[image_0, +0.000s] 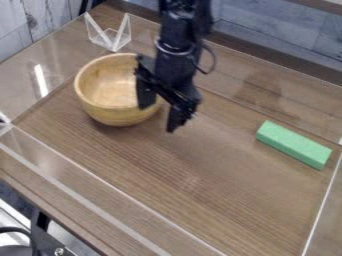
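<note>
My dark gripper (158, 107) is low at the centre, angled down beside the right side of a tan round bowl (100, 95), with its fingers spread open; it is somewhat blurred. The bowl sits upper left on the wooden table (201, 190), its right part hidden by the gripper. A green block (293, 142) lies at the right, well apart from the gripper.
A clear plastic stand is at the upper left. A dark cable or object (14, 240) is at the lower left edge. The middle and front of the table are clear.
</note>
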